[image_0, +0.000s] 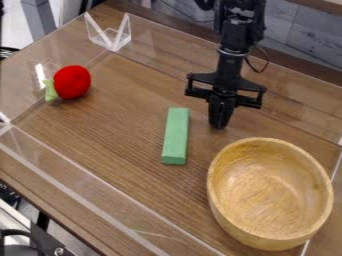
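Note:
My black gripper (217, 112) hangs low over the wooden table, right of a green rectangular block (175, 135) and behind a large yellow bowl (269, 195). It looks shut, with nothing visible between its fingers; whether its tips touch the table is unclear.
A red ball-like object (72, 81) with a pale green piece beside it lies at the left. A clear wire or plastic holder (107, 30) stands at the back left. The front-left of the table is clear.

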